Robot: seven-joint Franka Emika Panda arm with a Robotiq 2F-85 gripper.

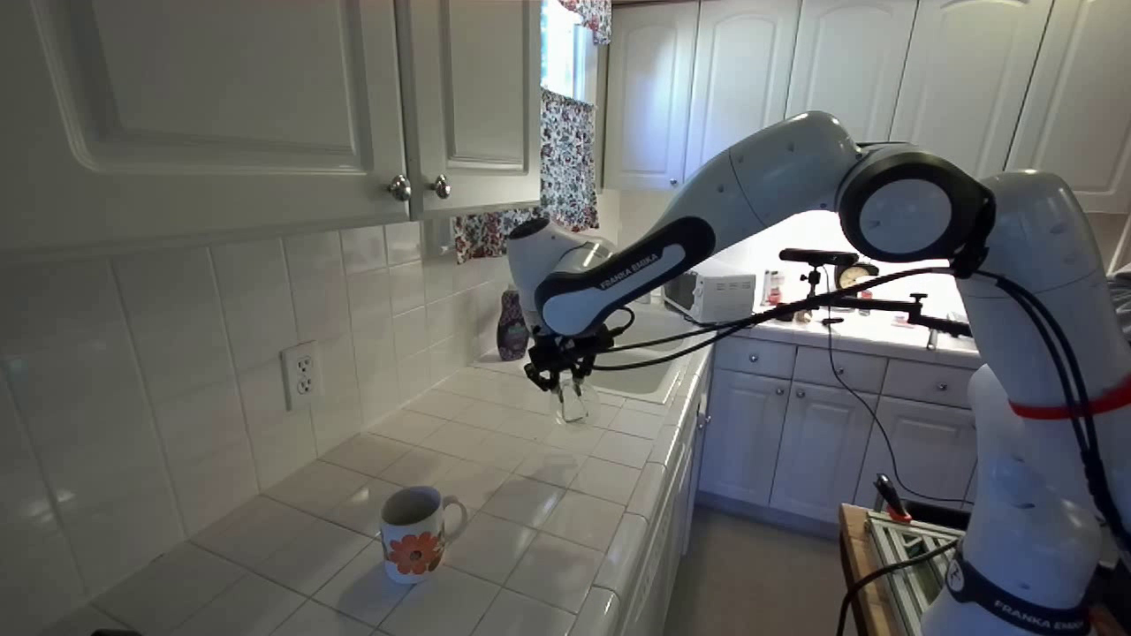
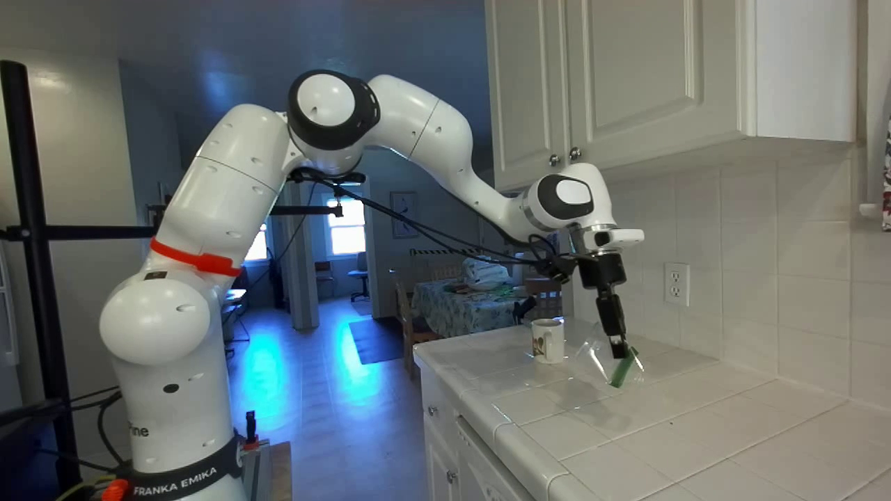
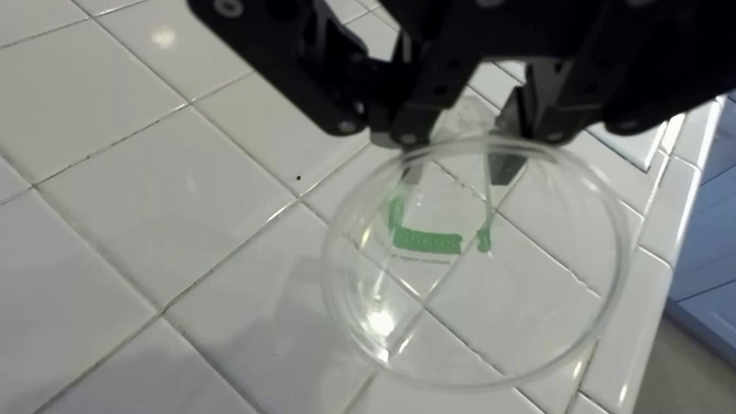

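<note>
High over the counter, my gripper [image 1: 573, 390] is part open at a clear cup [image 3: 476, 362] with see-through walls. Its wide round rim faces the camera in the wrist view, and the fingers [image 3: 509, 164] show behind the near edge of that rim. Green strips [image 3: 428, 241] are visible through the cup. Exterior view 2 shows the cup tilted beneath the gripper [image 2: 619, 344], with a green strip [image 2: 623, 369] there too, apart from the tiles.
A white mug with an orange flower [image 1: 413, 535] stands upright on the tiled counter [image 1: 509, 466]. The sink [image 1: 643, 382] and a dark bottle [image 1: 513, 325] lie beyond the gripper. Upper cabinets [image 1: 473, 95] overhang the wall side. Bare tiles spread around the cup.
</note>
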